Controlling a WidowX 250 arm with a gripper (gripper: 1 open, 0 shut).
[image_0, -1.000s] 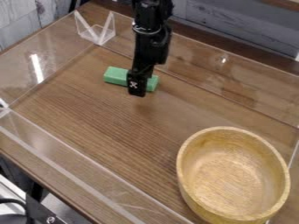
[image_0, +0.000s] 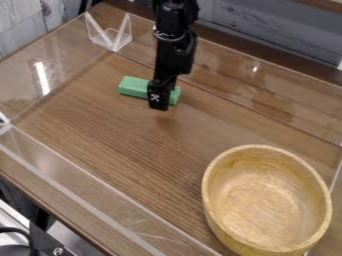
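Note:
A green rectangular block (image_0: 135, 86) lies on the wooden table in the upper middle. My black gripper (image_0: 160, 98) is down at the block's right part, its fingertips low around or against it. Whether the fingers are closed on the block I cannot tell, as the view is small and dark there.
A round wooden bowl (image_0: 267, 170) takes up the lower right of the table. Clear plastic pieces stand at the upper left and the left edge. The middle and lower left of the wooden table are bare.

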